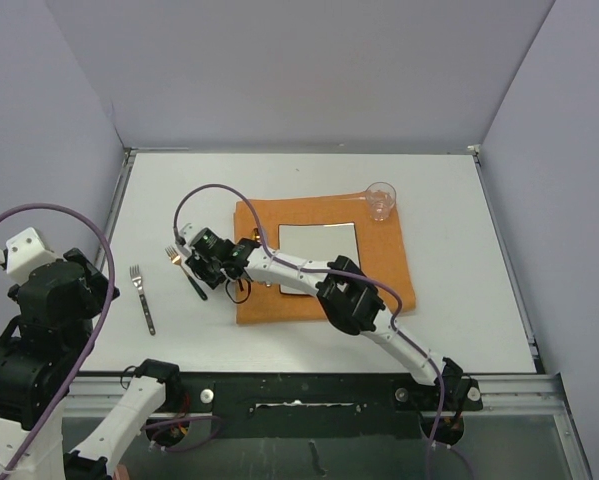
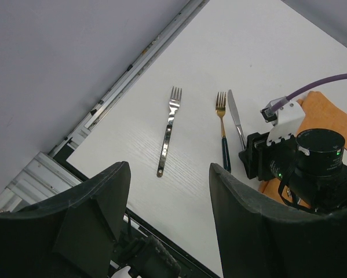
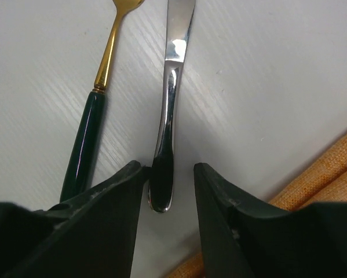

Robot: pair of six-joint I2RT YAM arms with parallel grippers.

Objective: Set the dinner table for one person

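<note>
A silver knife point(image 3: 171, 87) lies on the white table, its handle end between the fingertips of my right gripper, which are part open around it. Left of it lies a fork with green handle and gold head point(image 3: 83, 145). A silver fork point(image 2: 167, 133) lies farther left. An orange placemat point(image 1: 319, 208) holds a white square plate point(image 1: 319, 240), partly hidden by the right arm, and a clear glass point(image 1: 381, 200) stands at its back right corner. My left gripper is open above the table's left front, empty.
Grey walls surround the table point(image 1: 469, 290). Its right side and back strip are clear. The right arm reaches across the placemat.
</note>
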